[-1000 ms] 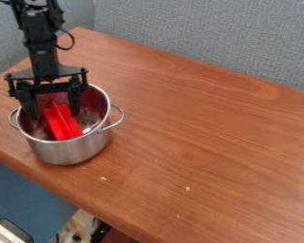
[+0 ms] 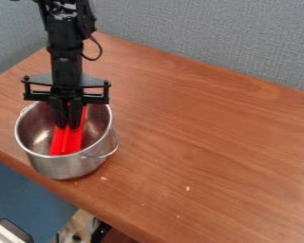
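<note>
A steel pot [image 2: 91, 163] with side handles stands near the front left edge of the wooden table. Inside it a red object [image 2: 66, 140] leans upright, its lower part behind the pot's wall. My black gripper [image 2: 69, 121] reaches down into the top of the pot at the red object's upper end. It looks shut; whether anything is between its fingertips cannot be seen clearly.
The wide right and back part of the wooden table [image 2: 205, 133] is clear, with a grey wall behind it. Below the front left edge are a blue surface [image 2: 22, 190] and some clutter.
The pot has shifted toward the front by a short way, along with the red object and my gripper.
</note>
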